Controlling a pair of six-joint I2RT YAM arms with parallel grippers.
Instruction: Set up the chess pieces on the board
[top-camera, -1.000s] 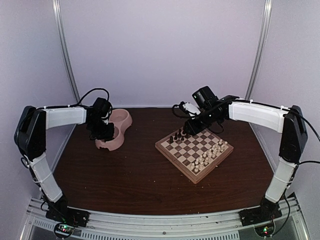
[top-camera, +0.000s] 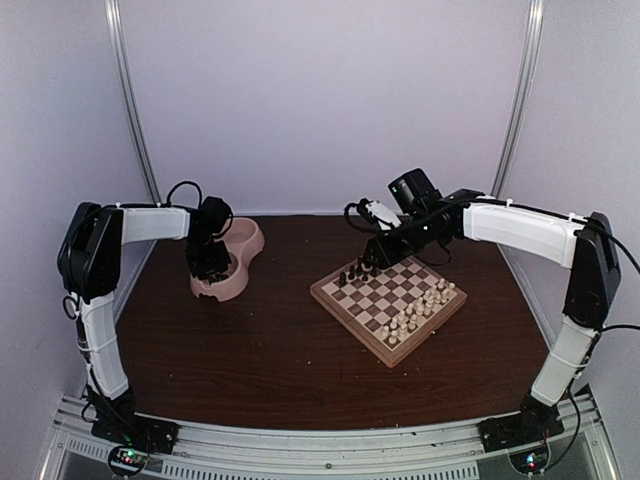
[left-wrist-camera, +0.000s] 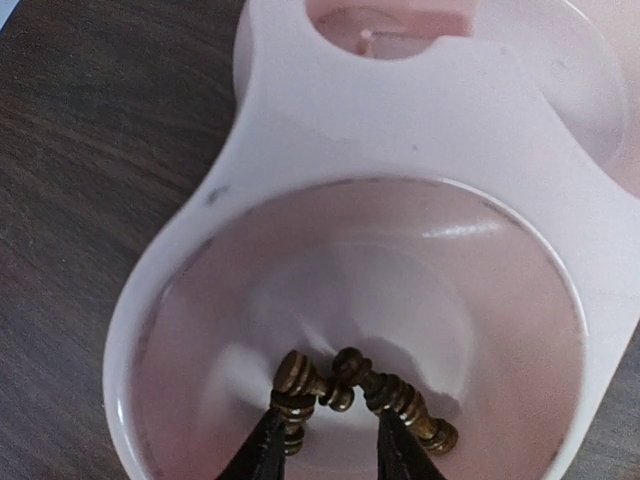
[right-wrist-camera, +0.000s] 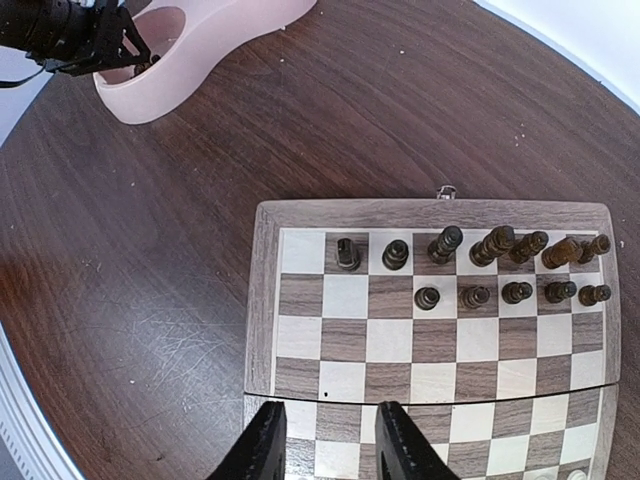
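Note:
Over the near bowl of the pink double bowl (top-camera: 252, 236), my left gripper points down with its fingers parted and nothing between them. Several dark chess pieces (left-wrist-camera: 405, 400) lie on their sides in that bowl, just beyond the fingertips. My right gripper, also open and empty, hovers above the chessboard (right-wrist-camera: 390, 340). Dark pieces stand along the board's far side: a back row including a tall piece (right-wrist-camera: 492, 246), and pawns (right-wrist-camera: 427, 298) in front. Bare squares show at the left end of both dark rows. White pieces (top-camera: 415, 310) stand along the opposite side.
A metal clasp (right-wrist-camera: 446, 192) sticks out from the board's far edge. The bowl's rim (left-wrist-camera: 125, 330) rises around the loose pieces. Dark tabletop (top-camera: 260, 360) lies clear between the bowl and the board and in front of them.
My left arm has shifted right and its gripper now points down into the near bowl, hiding more of it in the top view. The right arm has moved only slightly.

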